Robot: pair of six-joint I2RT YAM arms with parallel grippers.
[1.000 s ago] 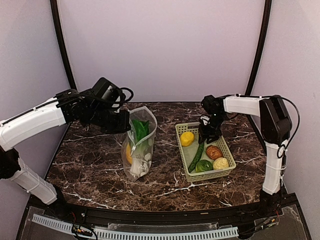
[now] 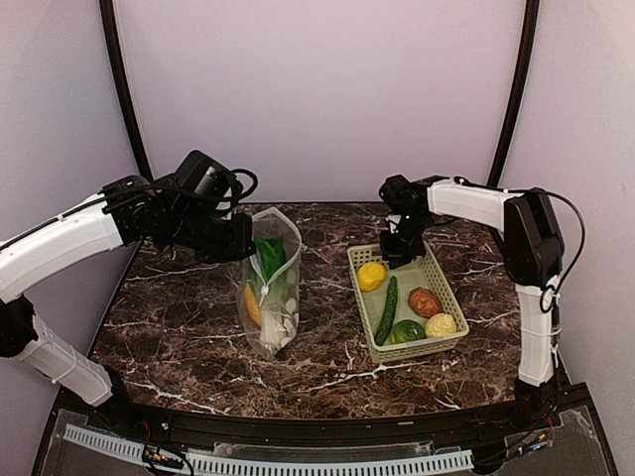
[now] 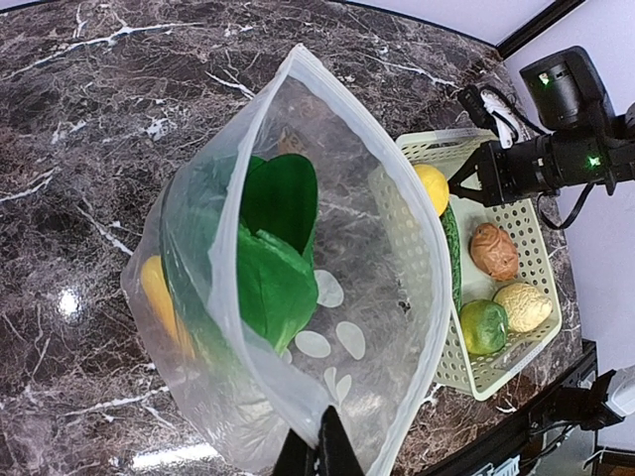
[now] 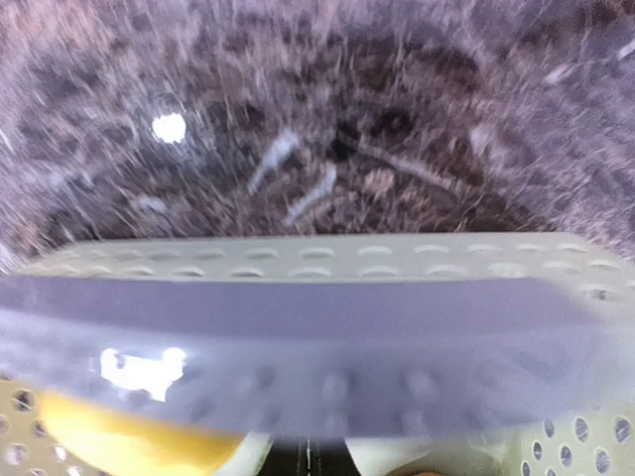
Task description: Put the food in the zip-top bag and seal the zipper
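The clear zip bag (image 3: 392, 327) stands open, its edge in my left gripper, shut. A green pepper (image 3: 273, 288) and a yellow item (image 3: 167, 305) are inside it. The cucumber (image 2: 387, 310) lies lengthwise in the basket (image 2: 454, 297), apart from my right gripper (image 2: 399, 260), which is over the basket's far end. In the right wrist view the right fingers (image 4: 288, 461) are together at the bottom edge, with nothing held. A blurred grey band hides much of the basket there.
Around the cucumber in the basket lie a yellow lemon-like item (image 2: 371, 276), a brown potato-like item (image 2: 425, 302), a round green item (image 2: 406, 332) and a cream-coloured lumpy one (image 2: 441, 325). Marble tabletop (image 2: 332, 327) between bag and basket is clear.
The right gripper has moved left toward the basket's far end and come together; the cucumber's far end has swung left, away from it. My right gripper missed the cucumber, and its fingers closed on nothing. The bag's mouth has tilted left.
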